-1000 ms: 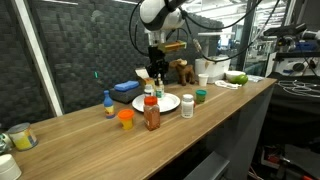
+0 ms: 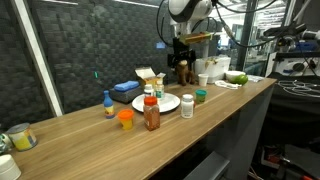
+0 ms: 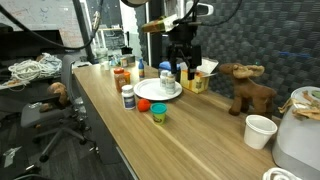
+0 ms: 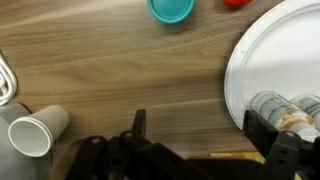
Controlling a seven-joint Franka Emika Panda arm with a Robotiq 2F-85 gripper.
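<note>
My gripper is open, with nothing but wood tabletop showing between its wide-set fingers. It hangs above the table, beside a white plate [image 4: 244, 70]. White bottles [image 4: 272, 106] stand on that plate, close by the right finger and partly hidden by it. In exterior view 2 the gripper [image 3: 182, 68] overlaps the plate's far side, and the bottles [image 3: 167, 82] remain on the plate [image 3: 150, 90]. A red round item [image 3: 143, 104] sits at the plate's edge. Near it is a green-lidded small jar [image 3: 159, 115], whose teal top [image 4: 171, 9] shows in the wrist view.
A white cup [image 4: 31, 136] lies on the wrist view's left; a white cup [image 3: 259, 131] and brown plush animal [image 3: 250, 88] stand behind. An open yellow box [image 3: 196, 80] is near the gripper. Jars [image 2: 152, 118] line the front. Bare wood lies at the left.
From over the bottles on the plate, the gripper has moved up and to the right in exterior view 1. The plate and the things on it look unmoved.
</note>
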